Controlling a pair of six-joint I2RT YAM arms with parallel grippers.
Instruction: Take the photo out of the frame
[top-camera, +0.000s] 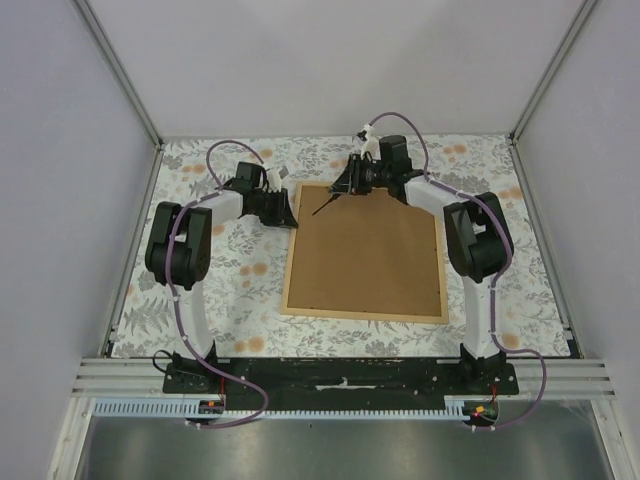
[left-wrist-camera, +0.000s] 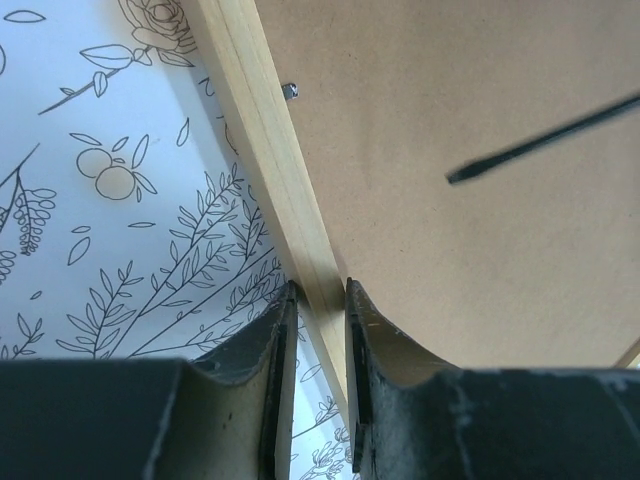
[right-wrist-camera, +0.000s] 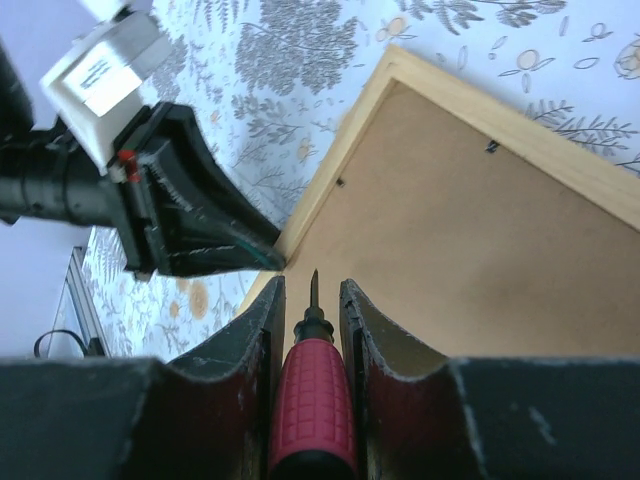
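Note:
The picture frame lies face down, its light wooden rim (top-camera: 288, 275) around a brown backing board (top-camera: 370, 255). At the left rim my left gripper (top-camera: 289, 221) has its fingers on both sides of the wood, not yet shut on it, as the left wrist view shows. Small dark metal tabs (right-wrist-camera: 492, 146) stick out from the rim's inner edge over the board. My right gripper is shut on a screwdriver with a red and black handle (right-wrist-camera: 312, 400). Its thin dark shaft (left-wrist-camera: 530, 144) points down-left above the board, apart from the rim. The photo is hidden.
A white cloth (top-camera: 240, 300) with leaf and flower drawings covers the table. Free cloth lies left of, right of and in front of the frame. Pale walls (top-camera: 320, 60) enclose the table.

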